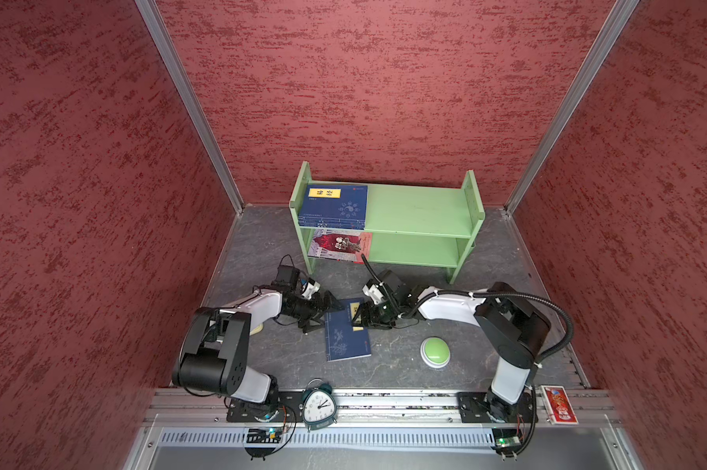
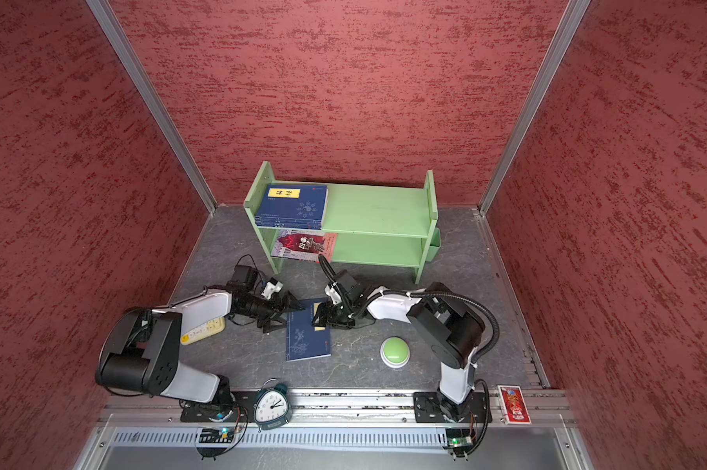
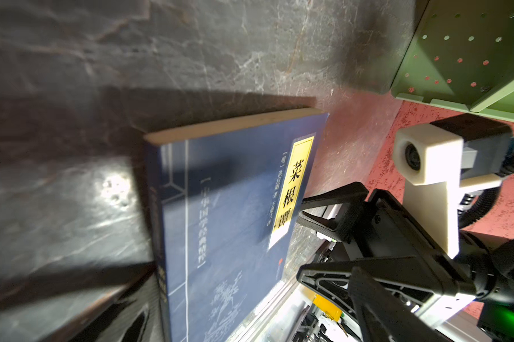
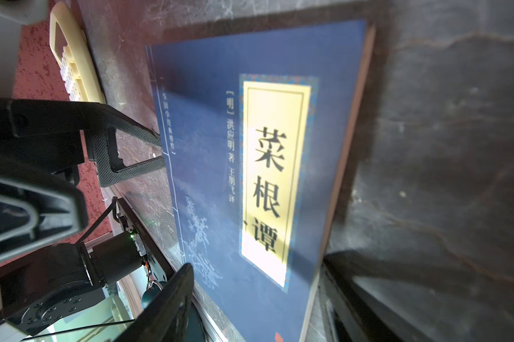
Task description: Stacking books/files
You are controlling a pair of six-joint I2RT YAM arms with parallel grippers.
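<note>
A blue book with a yellow title label point(image 4: 274, 188) lies flat on the dark floor between my grippers, below the shelf. My left gripper point(image 1: 318, 311) stands open at its left edge; my right gripper point(image 1: 367, 317) is open at its right edge, near the label. Neither holds it clearly. A stack of blue books point(image 1: 332, 205) sits on the top left of the green shelf point(image 1: 420, 207), with a red-and-white book point(image 1: 338, 244) on the level below.
A green button point(image 1: 435, 351) lies at the right front, an alarm clock point(image 1: 319, 405) on the front rail. A cream object point(image 2: 201, 330) is under the left arm. The shelf's right half is clear.
</note>
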